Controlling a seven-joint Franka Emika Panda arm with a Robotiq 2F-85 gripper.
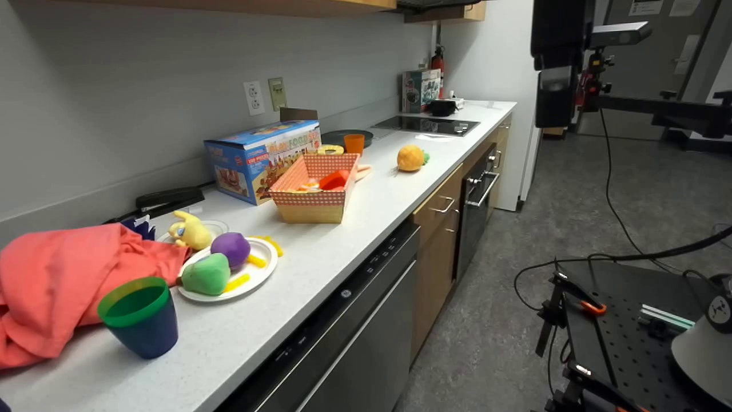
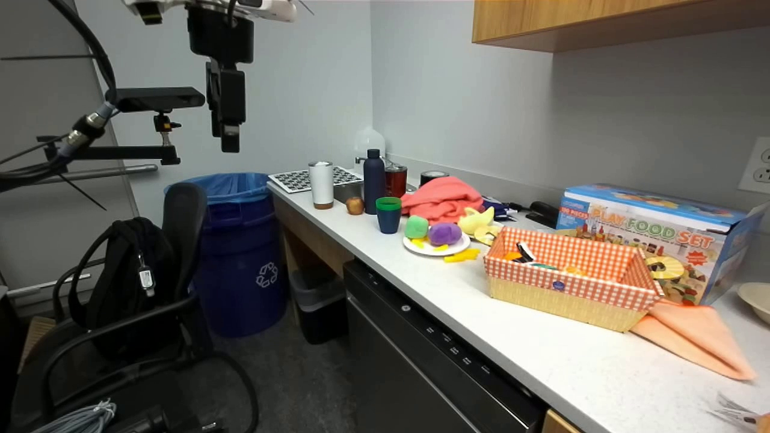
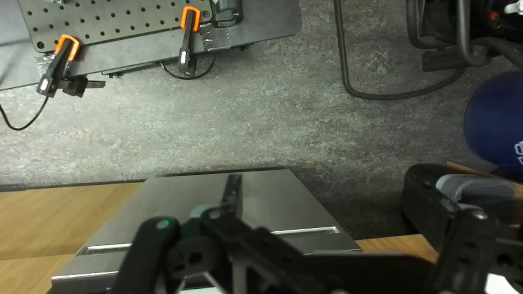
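Observation:
My gripper hangs high over the floor, in front of the counter and apart from everything on it. In the wrist view its dark fingers stand wide apart at left and right, with only floor and the dishwasher front between them. On the counter, a white plate holds a green plush pear, a purple plush piece and yellow strips. A basket with checked lining contains small toy foods. The blue cup with a green rim stands near a red cloth. Farther along lies a plush orange fruit.
The play food box stands against the wall behind the basket. A bottle and a white tumbler are near the sink end. Bare counter runs along the front edge. An overhead cabinet juts from the wall.

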